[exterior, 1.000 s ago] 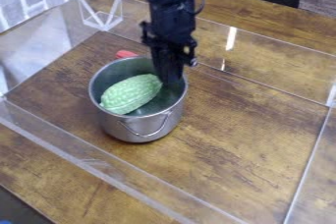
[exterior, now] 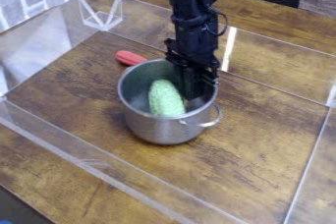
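Note:
A steel pot (exterior: 155,128) with a side handle stands on the wooden table (exterior: 256,159). In it lies a green, bumpy corn-like object (exterior: 165,100). My black gripper (exterior: 196,84) reaches down to the pot's back right rim, partly inside it; its fingertips are dark and hard to make out, and I see nothing held clearly between them. A red object (exterior: 129,57) lies behind the pot on the left, partly hidden.
Clear plastic edges run around the work area, and a white strip (exterior: 230,43) lies at the back right. The front and right of the table are clear.
My gripper has moved right, still at the pot's back right rim. The pot has shifted right, and the green object in it has turned more upright in the view.

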